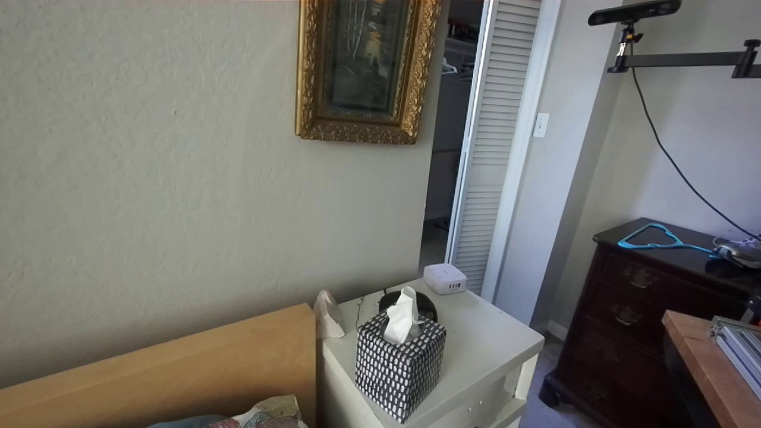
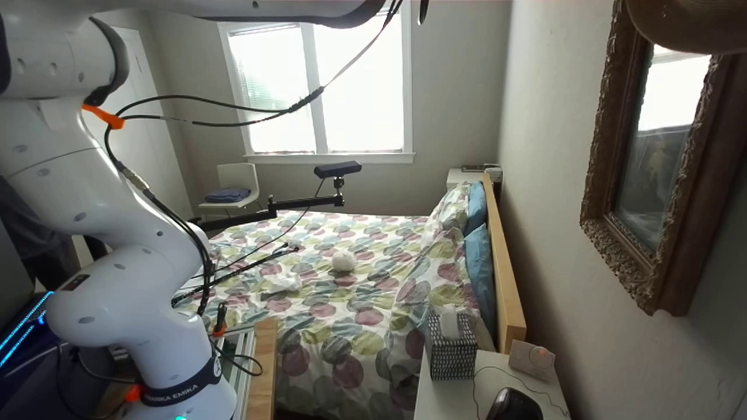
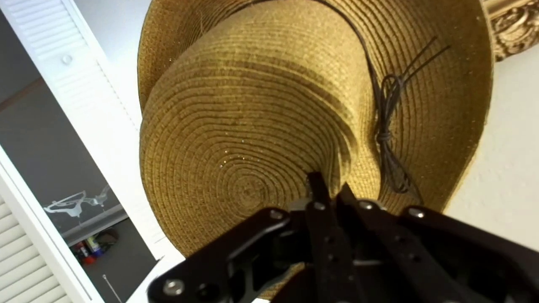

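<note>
A tan woven straw hat [image 3: 242,131] with a dark cord tied round its crown fills most of the wrist view, the top of the crown turned toward the camera. My gripper is shut on the hat, its black fingertips pinching a fold of the crown near the cord. Only a bit of the hat's brim [image 2: 690,24] shows at the upper right of exterior view 2, in front of the framed picture [image 2: 648,161]. Neither the hat nor the gripper appears in exterior view 1 now.
The gold picture frame [image 1: 410,71] hangs on the wall beside the open closet with its louvred door [image 1: 492,142]. Below stands a white nightstand [image 1: 492,328] bearing a patterned tissue box [image 1: 399,371]. A camera arm [image 1: 685,60] juts in at the right.
</note>
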